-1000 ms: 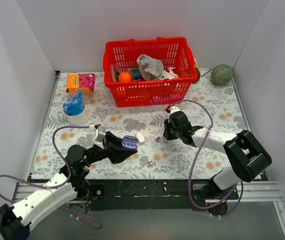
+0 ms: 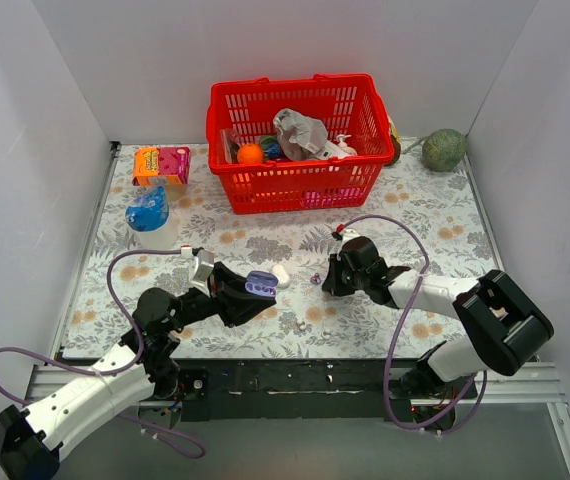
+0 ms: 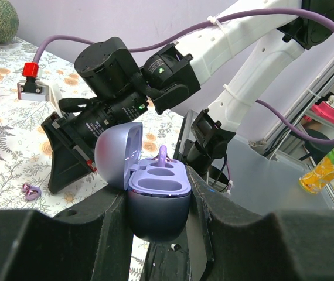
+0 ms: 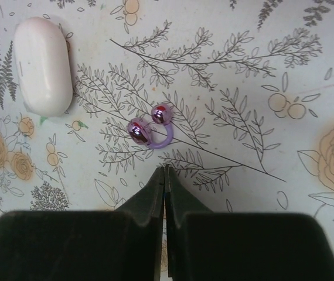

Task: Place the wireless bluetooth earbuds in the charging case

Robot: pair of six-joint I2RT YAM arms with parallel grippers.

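A lilac charging case point(image 3: 158, 199) with its lid raised is held by my left gripper point(image 2: 247, 298), which is shut on it. Inside its tray, a purple loop point(image 3: 162, 157) stands up from one side, looking like a seated earbud; the front recess appears empty. Another earbud point(image 4: 149, 126), two shiny purple-pink ends joined by a lilac band, lies on the patterned table. My right gripper is shut with nothing between its fingers, its tips pointing just short of that earbud. From above, the earbud point(image 2: 316, 279) sits left of the right gripper point(image 2: 329, 284).
A white rounded object point(image 4: 43, 65) lies left of the loose earbud. The red basket point(image 2: 300, 190) stands at the back, with a snack box point(image 2: 161, 165) and a blue-topped container point(image 2: 148, 215) to the left. An avocado-like green object point(image 2: 444, 150) is at back right.
The right gripper has come toward the front edge of the table. The left arm, case and loose earbud look unmoved.
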